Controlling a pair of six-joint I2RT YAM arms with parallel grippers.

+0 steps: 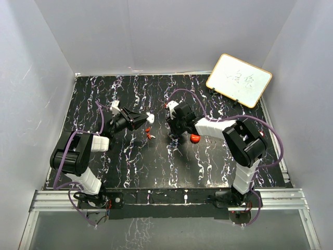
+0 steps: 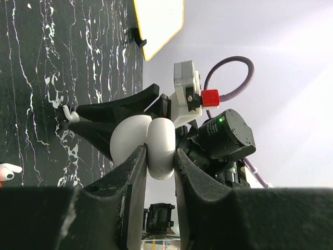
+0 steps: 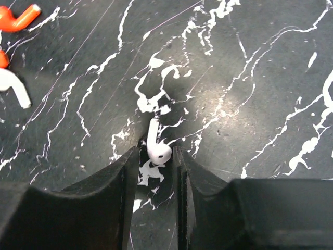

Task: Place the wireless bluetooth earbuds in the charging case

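Note:
A white charging case (image 2: 161, 148), its rounded lid standing open, is pinched between the fingertips of my left gripper. It is held above the left side of the table (image 1: 150, 118). In the right wrist view, a white earbud (image 3: 158, 148) lies on the dark marbled table between the fingertips of my right gripper. The fingers there are parted, with a narrow gap on either side of the bud. Another white earbud (image 3: 14, 87) rests at the upper left of that view. The case's slots cannot be made out.
Orange earbuds (image 3: 20, 19) lie close to the second white one, near the table's middle. A round red case (image 1: 195, 138) sits below the right forearm. At the back right leans a whiteboard (image 1: 239, 80). The front middle of the table is clear.

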